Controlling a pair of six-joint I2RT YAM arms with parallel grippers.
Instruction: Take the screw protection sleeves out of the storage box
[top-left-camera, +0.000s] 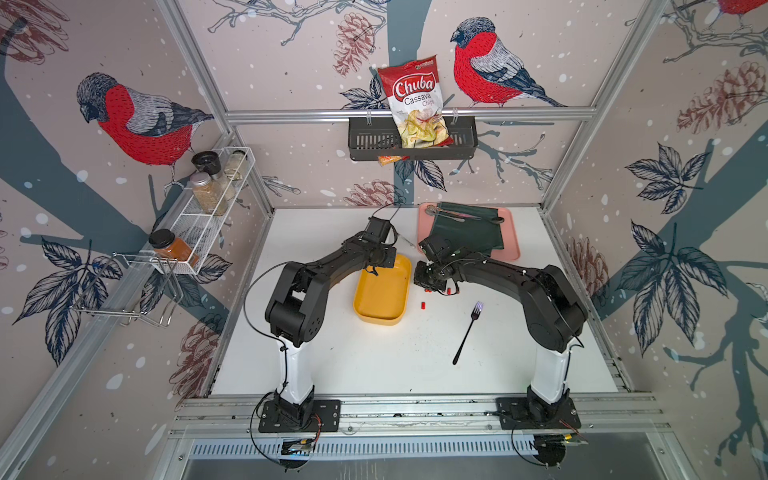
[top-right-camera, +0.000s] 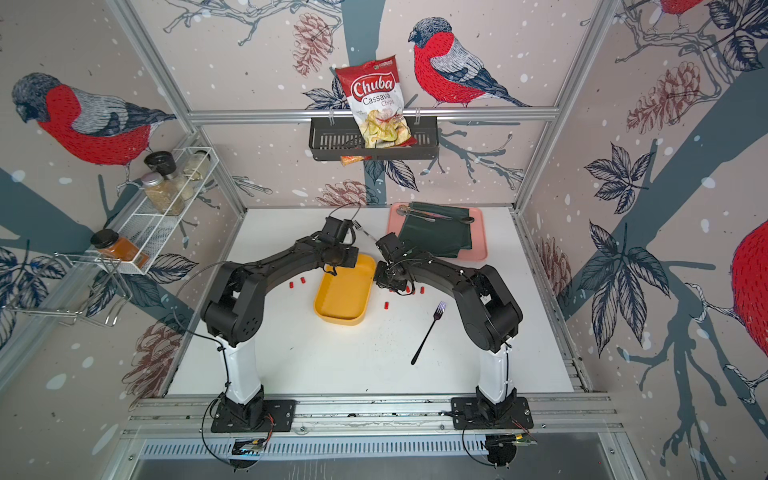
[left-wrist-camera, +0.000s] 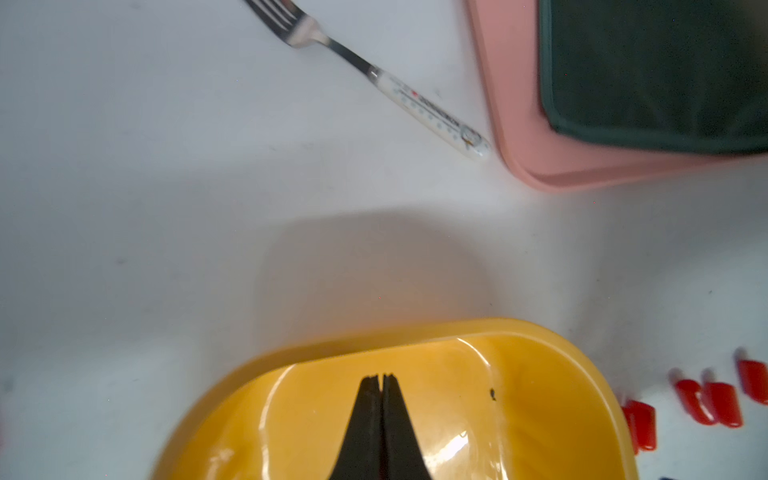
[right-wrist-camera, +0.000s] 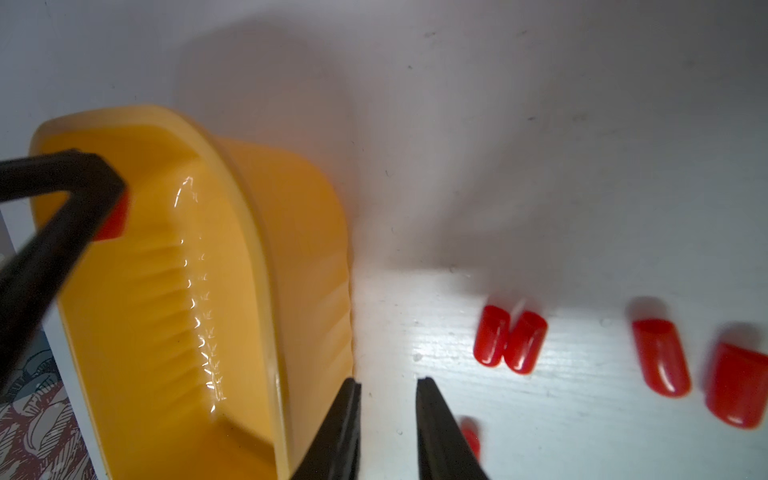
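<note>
The yellow storage box (top-left-camera: 382, 297) stands mid-table. Over its back end is my left gripper, shut and empty; in the right wrist view a red sleeve (right-wrist-camera: 110, 216) shows beside the left gripper's dark tip, not in it. My right gripper hangs just right of the box, part open with nothing between its fingers. Several red screw protection sleeves (right-wrist-camera: 525, 341) lie on the white table right of the box, and more (top-right-camera: 302, 281) to its left.
A pink tray (left-wrist-camera: 520, 144) with a dark green cloth and utensils is behind. A fork (left-wrist-camera: 344, 56) lies near it, and a dark-handled fork (top-left-camera: 468, 336) at front right. The front table is largely clear.
</note>
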